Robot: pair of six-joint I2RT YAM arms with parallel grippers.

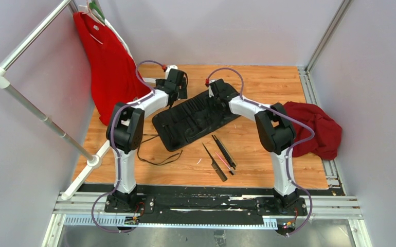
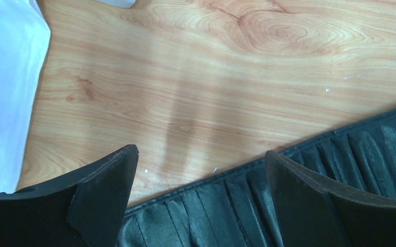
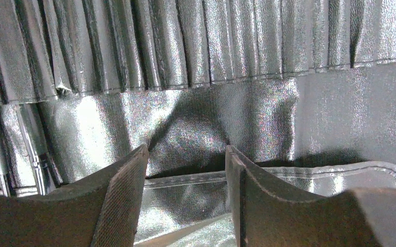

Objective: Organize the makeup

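Observation:
A black makeup roll (image 1: 188, 126) lies unrolled at a slant on the table, its row of slots showing. My left gripper is open above the roll's far edge, nothing between its fingers. In the right wrist view, my right gripper stands open over a flat pocket (image 3: 185, 178) below the slots, with nothing gripped. Dark brush handles (image 3: 34, 146) stick out of slots at the left there. On the table in front of the roll lie a black comb (image 1: 217, 169), dark sticks (image 1: 225, 152) and a thin pink tool (image 1: 223, 161).
A black cord (image 1: 157, 163) loops on the wood left of the comb. A bundled dark red cloth (image 1: 317, 131) occupies the right side, and a red garment (image 1: 108, 64) hangs from a white rack (image 1: 44, 119) at left. Table at the far right is covered by a dark red cloth.

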